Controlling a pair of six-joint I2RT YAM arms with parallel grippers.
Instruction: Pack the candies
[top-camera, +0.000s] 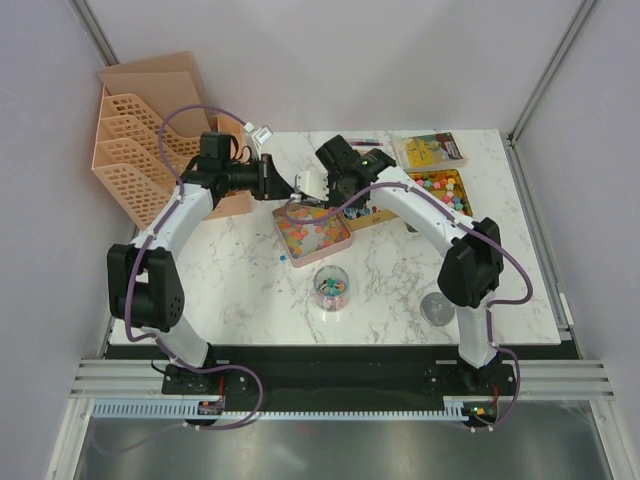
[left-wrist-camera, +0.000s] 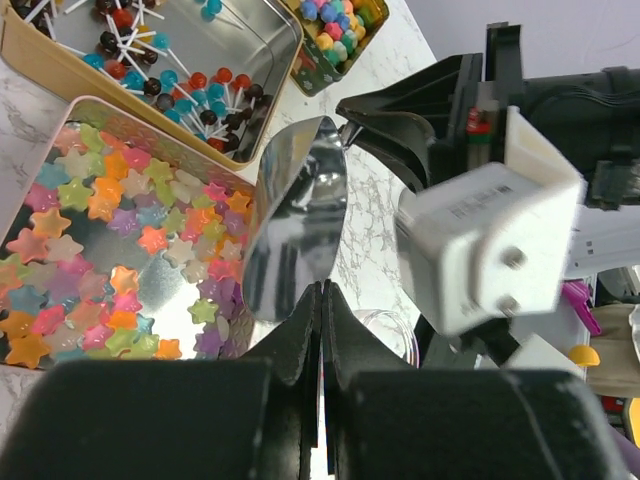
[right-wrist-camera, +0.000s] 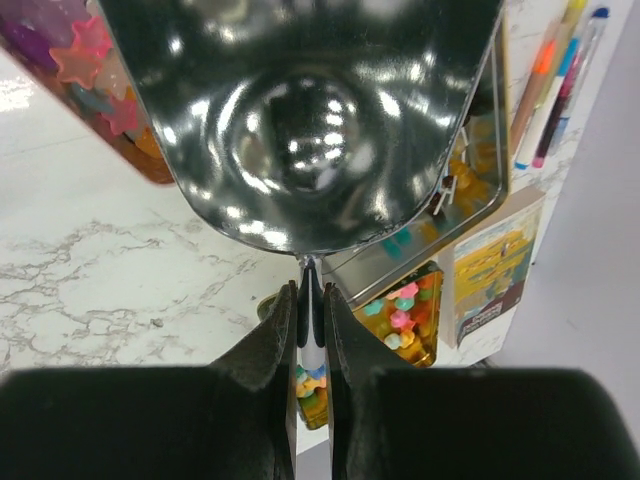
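Note:
A shiny metal scoop (left-wrist-camera: 300, 220) is held by my right gripper, which is shut on its thin handle (right-wrist-camera: 311, 275). From above, the scoop (top-camera: 311, 184) hangs over the back of the pink tray (top-camera: 342, 243) of star candies. My left gripper is shut, its tips close to the scoop's lower edge; nothing shows between its fingers, and I cannot tell whether they touch the scoop. In the top view a clear round jar (top-camera: 331, 287) with some coloured candies inside stands in front of the tray.
A tray of lollipops (left-wrist-camera: 190, 85) and a tray of small star candies (top-camera: 440, 190) lie to the right. A clear lid (top-camera: 437, 309) rests at front right. Pens, a book (top-camera: 432, 151) and an orange rack (top-camera: 135, 150) stand behind. The front left is mostly free.

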